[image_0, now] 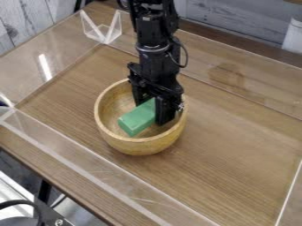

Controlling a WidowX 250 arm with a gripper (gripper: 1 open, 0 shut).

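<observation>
A round wooden bowl (118, 133) sits on the wooden table, left of centre. Inside it a green block (137, 120) lies tilted. The black arm reaches down from the top into the bowl, and its gripper (158, 108) is shut at the block's upper right end, apparently on the block; the fingertips are partly hidden by the gripper's body.
The wooden table (230, 141) is clear to the right and left of the bowl. A clear plastic bracket (104, 31) stands at the back left, and a white object (292, 33) is at the back right edge. Cables show at the lower left.
</observation>
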